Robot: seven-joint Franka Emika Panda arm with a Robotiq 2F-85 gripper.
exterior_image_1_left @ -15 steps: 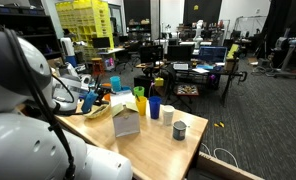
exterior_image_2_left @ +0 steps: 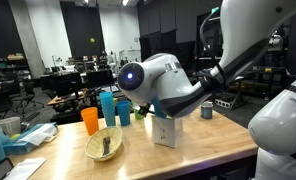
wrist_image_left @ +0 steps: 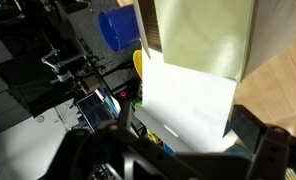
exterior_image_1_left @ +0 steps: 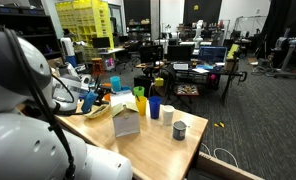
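In the wrist view my gripper is open, its dark fingers standing wide apart. A white panel [wrist_image_left: 188, 95] shows across the gap, and a pale greenish face [wrist_image_left: 203, 35] lies above it. How far the panel is from the fingertips I cannot tell. A white box [exterior_image_1_left: 126, 121] stands upright on the wooden table in exterior view 1, with the arm to its left. Exterior view 2 shows the box [exterior_image_2_left: 168, 131] partly behind the white arm [exterior_image_2_left: 153, 85], which hides the fingers there.
A blue cup [exterior_image_1_left: 155, 104], a yellow cup [exterior_image_1_left: 141, 104], a white cup [exterior_image_1_left: 167, 117] and a grey cup [exterior_image_1_left: 179, 130] stand around the box. A shallow basket [exterior_image_2_left: 96, 152] holds a small dark item. Near it stands an orange cup [exterior_image_2_left: 90, 120]. The front right tabletop [exterior_image_1_left: 168, 155] is bare.
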